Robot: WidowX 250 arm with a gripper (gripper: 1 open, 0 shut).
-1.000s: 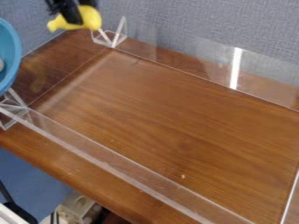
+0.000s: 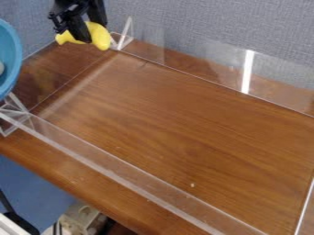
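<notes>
In the camera view, a yellow object (image 2: 95, 35) hangs at the upper left, above the back-left corner of the wooden work area. The black gripper (image 2: 76, 27) reaches down from the top edge around it, with the yellow piece low between and beside its fingers. Whether the fingers grip it firmly is hard to tell.
A wooden surface (image 2: 185, 138) bordered by clear plastic walls fills most of the view, empty. A blue round object (image 2: 7, 55) is cut off at the left edge. Clear plastic brackets (image 2: 121, 40) stand at the left corners. A grey padded wall (image 2: 233, 23) is behind.
Over the last second the gripper and yellow object have moved somewhat lower. The rest is unchanged.
</notes>
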